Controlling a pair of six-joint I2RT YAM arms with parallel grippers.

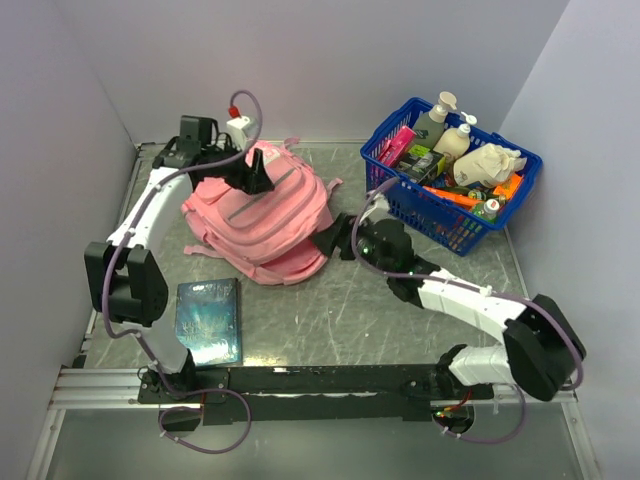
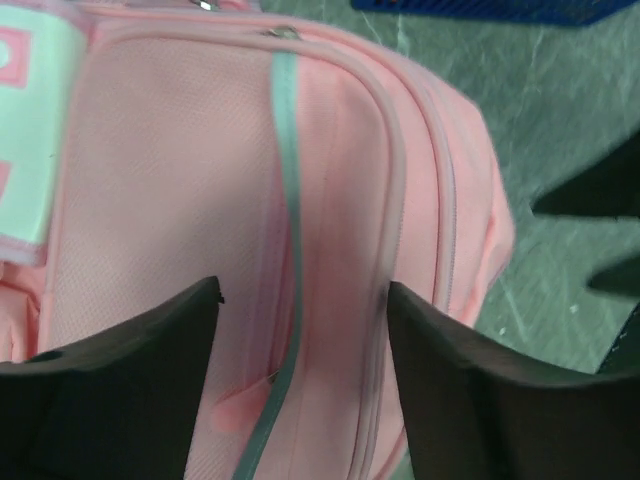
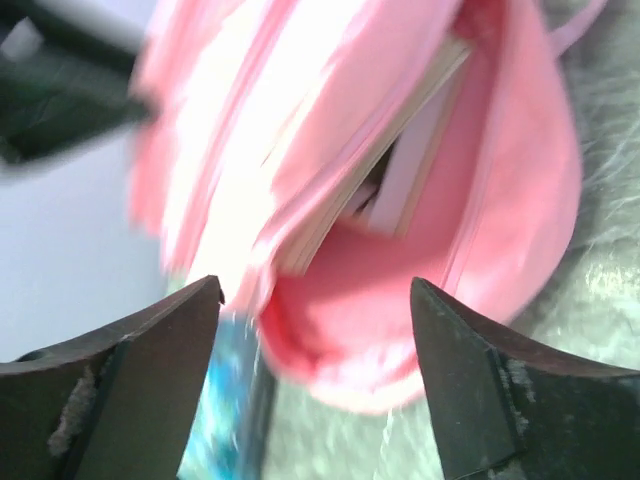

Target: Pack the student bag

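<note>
The pink backpack lies on the table at the left, its main opening gaping toward the right arm. Inside that opening, the right wrist view shows light-coloured book-like edges. Above the bag's upper face hangs my left gripper, open, with nothing between its fingers; a green-edged zipper runs below it. By the bag's right side my right gripper stands open and empty, facing the opening. A dark teal book lies flat on the table in front of the bag.
A blue basket filled with bottles, boxes and a wrapped white item stands at the back right. Bare table shows in front of the bag and basket. Walls close in the back and sides.
</note>
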